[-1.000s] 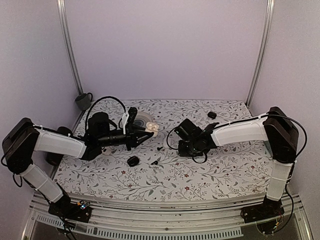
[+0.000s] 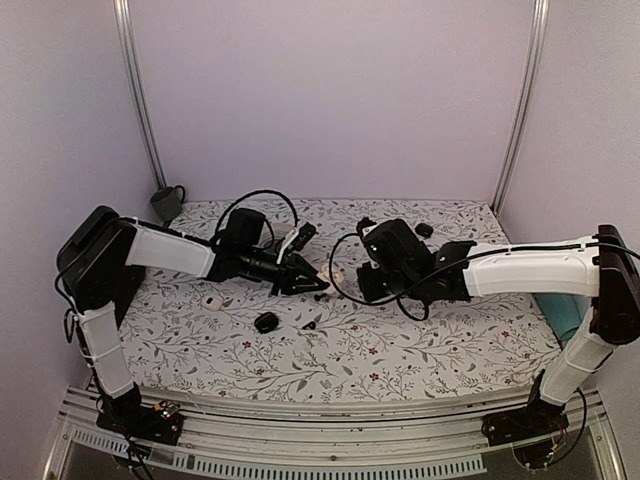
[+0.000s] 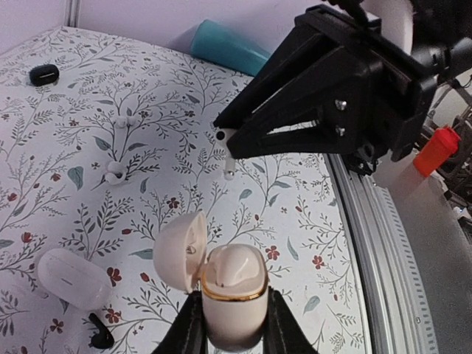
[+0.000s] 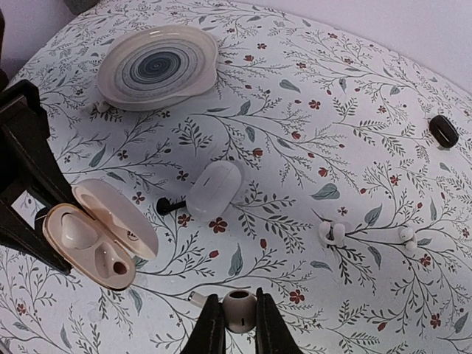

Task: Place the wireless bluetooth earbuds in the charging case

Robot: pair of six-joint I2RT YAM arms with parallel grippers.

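The open pinkish-white charging case (image 4: 99, 236) is held up near the table's centre by my left gripper, shut on it; its lid stands raised and its two hollows show in the right wrist view. My right gripper holds a white earbud (image 4: 240, 310) at its fingertips, a little right of the case. In the left wrist view that earbud (image 3: 228, 158) hangs stem-down between the right fingers, above and behind the case.
A round dish (image 4: 155, 66), a white oval piece (image 4: 214, 190), small white items (image 4: 332, 232) and small black pieces (image 4: 442, 131) lie on the floral cloth. A teal roll (image 3: 225, 48) is at the right edge.
My left gripper has carried the case rightward toward the centre. My right gripper has risen from the table with the earbud and moved back, now facing the case.
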